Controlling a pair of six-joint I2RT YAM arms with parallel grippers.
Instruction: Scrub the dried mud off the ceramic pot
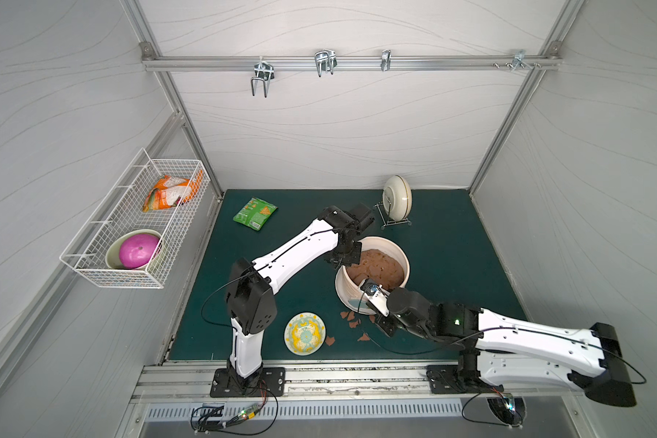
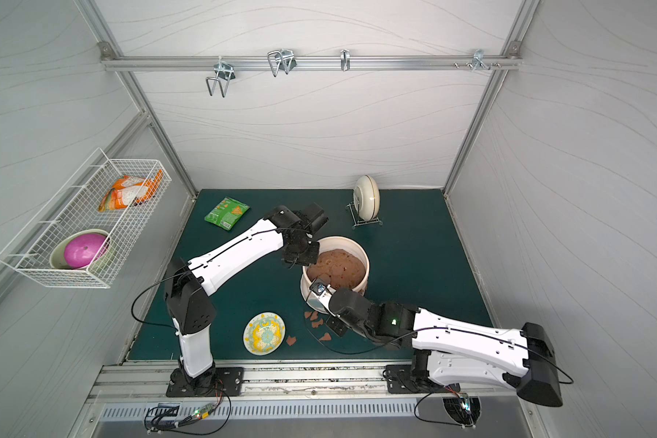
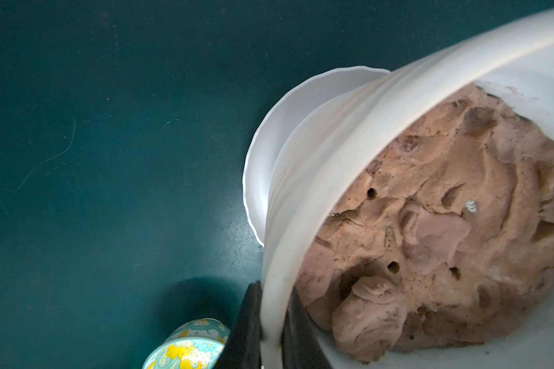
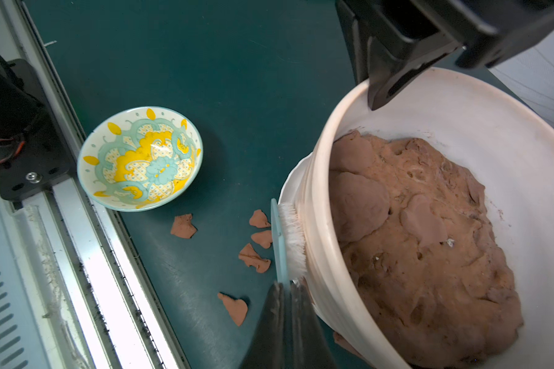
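The white ceramic pot [image 4: 327, 203], filled with brown mud [image 4: 424, 270], stands on a scalloped white saucer [image 3: 270, 144]. My left gripper is shut on the pot's rim [image 3: 301, 243], one finger inside and one outside. Between the fingers of my right gripper runs the thin handle of a pale blue brush [image 4: 279, 240], and they are shut on it. Its white bristles [image 4: 293, 236] lie against the pot's outer wall, just below the rim on the near side. The bristles hide the patch of wall behind them.
Several flat mud pieces [image 4: 235, 307] lie on the green table in front of the pot. A patterned yellow bowl [image 1: 304, 334] stands near the front edge. Farther back are a green packet [image 1: 254, 214] and a plate in a rack [image 1: 397, 197].
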